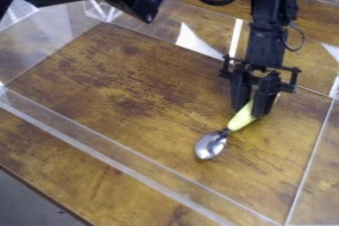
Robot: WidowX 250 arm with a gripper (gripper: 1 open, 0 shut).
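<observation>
My gripper (257, 99) reaches down from the top right and is shut on the pale yellow-green handle of a spoon (243, 117), low over the wooden surface at the right. The spoon's silver bowl (211, 145) points down-left toward the front, resting on or just above the wood; I cannot tell which. The end of the handle is hidden behind the fingers.
The wooden board (113, 86) is bare on the left and middle. Clear plastic edging (106, 156) runs along the front and sides. White pieces stand along the back edge behind the arm.
</observation>
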